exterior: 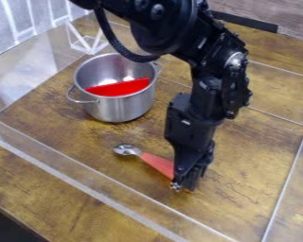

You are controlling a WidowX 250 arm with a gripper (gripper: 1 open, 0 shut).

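Note:
A spoon with a red handle (154, 163) lies on the wooden table, its metal bowl to the upper left. My gripper (182, 181) is down at the lower end of the handle, its fingers around or against it. I cannot tell whether they close on it. A steel pot (114, 106) stands at the back left with a red object (116, 87) inside.
The wooden table (65, 189) is clear at the front left and to the right of my arm. A transparent edge strip runs along the left.

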